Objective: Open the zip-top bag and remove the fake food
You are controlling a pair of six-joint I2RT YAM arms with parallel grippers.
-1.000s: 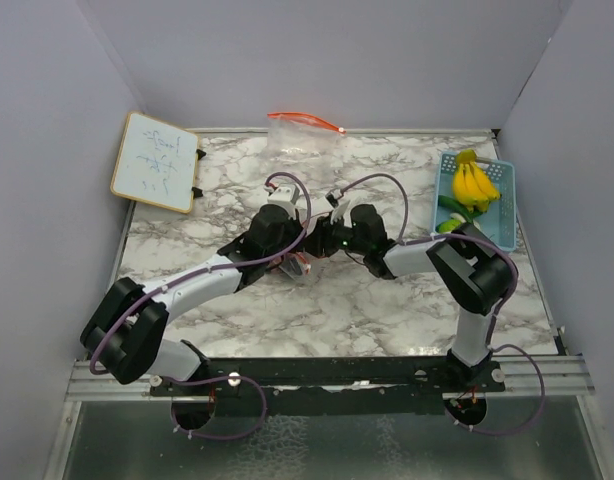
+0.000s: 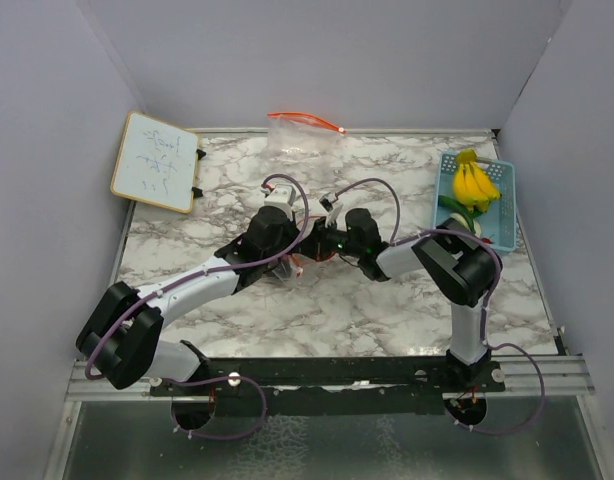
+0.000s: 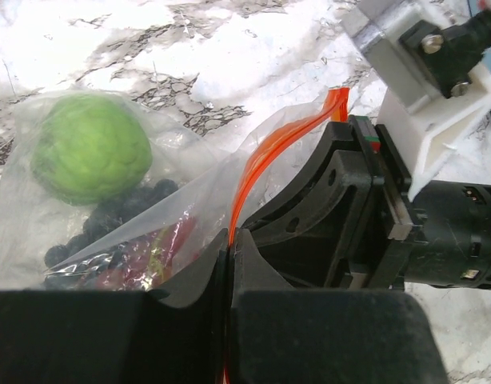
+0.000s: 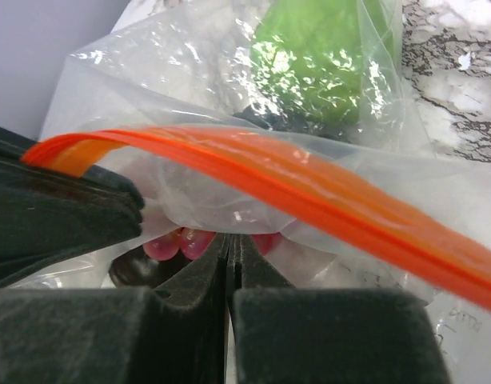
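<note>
A clear zip bag with an orange rim point(image 3: 265, 160) lies open at the middle of the table. In the left wrist view it holds a green round food point(image 3: 92, 148), dark grapes point(image 3: 109, 216) and something red point(image 3: 161, 252) under the plastic. My left gripper is shut on the orange rim, which runs between its fingers. My right gripper is shut with nothing between its fingers. Its tips are below the orange rim, in front of red grapes point(image 4: 189, 242) and a dark item point(image 4: 145, 268). In the top view, the arms largely hide the bag.
An empty-looking bag with an orange zip point(image 2: 305, 145) lies at the back. The blue basket point(image 2: 504, 215) at the right holds bananas point(image 2: 472, 185) and other food. A whiteboard point(image 2: 155, 162) stands at the back left. The front middle of the table is clear.
My right gripper has shifted slightly left toward the left gripper, and its arm has moved a little with it. The left arm has hardly moved.
</note>
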